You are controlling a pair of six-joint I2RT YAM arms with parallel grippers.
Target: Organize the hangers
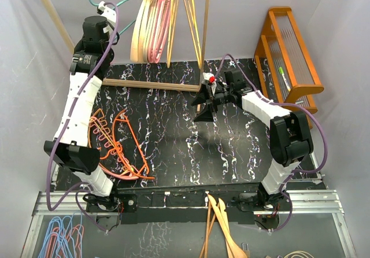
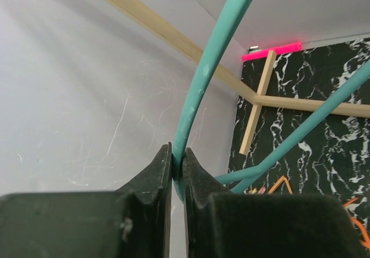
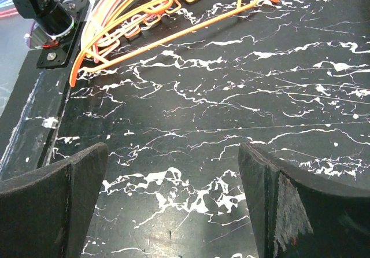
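High at the top left, my left gripper (image 1: 107, 26) is shut on a teal hanger (image 2: 202, 78), beside the rail where cream, pink and yellow hangers (image 1: 153, 21) hang. Orange and pink hangers (image 1: 133, 142) lie piled on the left of the black marble table (image 1: 173, 154); they also show in the right wrist view. My right gripper (image 1: 204, 102) stands open over the table, right of the rack's upright, with nothing between its fingers.
The wooden rack frame (image 1: 150, 85) spans the back. An orange wooden shelf unit (image 1: 295, 61) stands at the right. More hangers (image 1: 222, 223) lie beyond the front edge. The table's middle is clear.
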